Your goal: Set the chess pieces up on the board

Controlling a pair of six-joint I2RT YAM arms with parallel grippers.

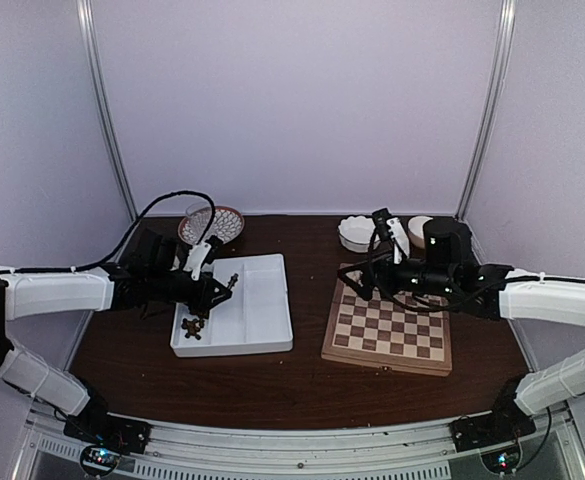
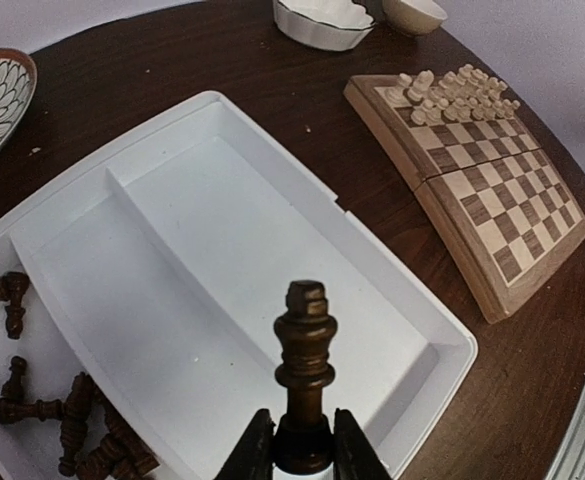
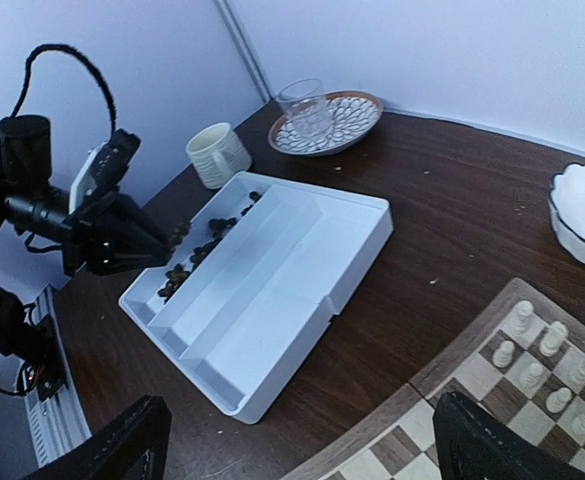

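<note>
A dark brown chess piece (image 2: 306, 350), upright in the left wrist view, is gripped near its base by my left gripper, which is shut on it above the white tray (image 2: 187, 265). Other dark pieces (image 2: 75, 420) lie tumbled in the tray's left compartment. The wooden chessboard (image 1: 387, 340) is on the right, with light pieces (image 2: 462, 95) standing along its far rows. My right gripper hangs over the board's left side, its fingers (image 3: 137, 440) wide apart and nothing between them. The right arm hides some light pieces in the top view.
Behind the board are a scalloped white bowl (image 1: 356, 234) and a second bowl (image 1: 418, 230). A patterned plate (image 3: 352, 120) with a glass (image 3: 307, 105) and a white mug (image 3: 217, 155) stand beyond the tray. Bare table (image 1: 307, 300) separates tray and board.
</note>
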